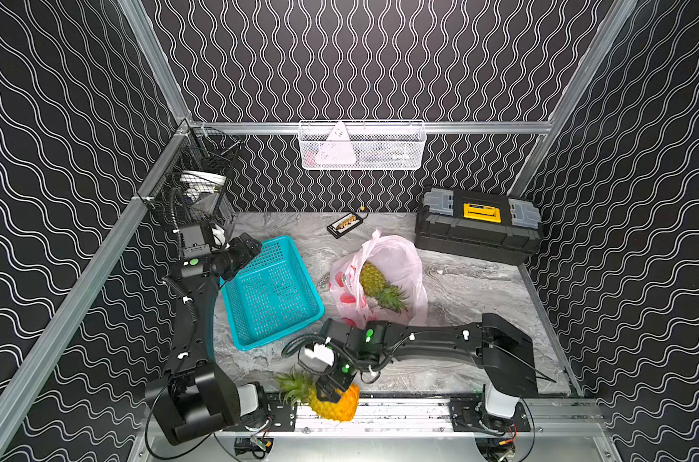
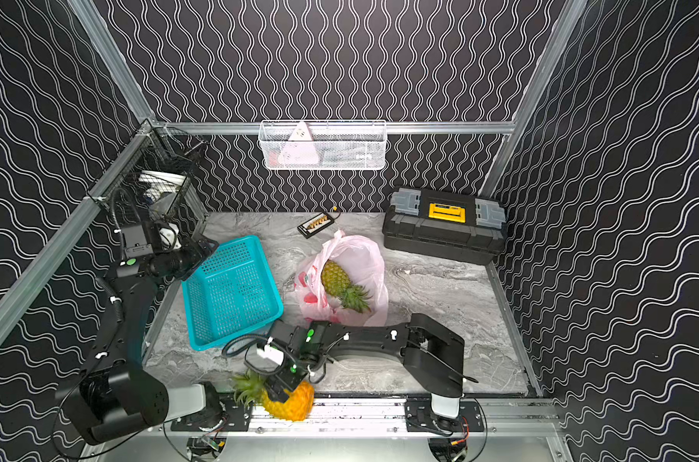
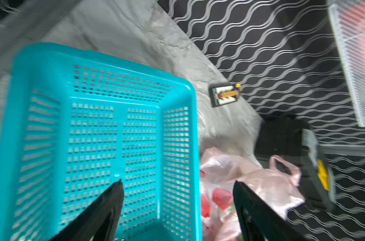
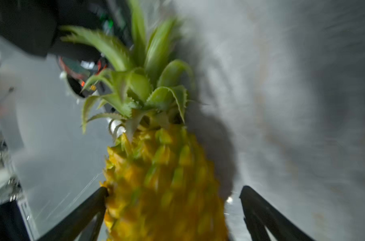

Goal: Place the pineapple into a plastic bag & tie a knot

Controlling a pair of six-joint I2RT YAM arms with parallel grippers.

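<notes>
A green pineapple point(image 1: 374, 281) lies inside the pink plastic bag point(image 1: 407, 265), whose mouth gapes toward the front. At the table's front edge, over the metal rail, is a yellow pineapple point(image 1: 335, 402) with its leaves to the left. My right gripper is open around the yellow pineapple; the left finger seems to touch its side, while a gap shows at the right finger point(image 4: 256, 208). Above the teal basket's left side hangs my left gripper, open and empty. The right wrist view is slightly blurred.
The teal basket point(image 1: 316, 296) stands empty left of the bag. A black toolbox point(image 1: 472, 235) fills the back right, and a small battery holder point(image 1: 344, 224) lies at the back. Table to the bag's right is clear.
</notes>
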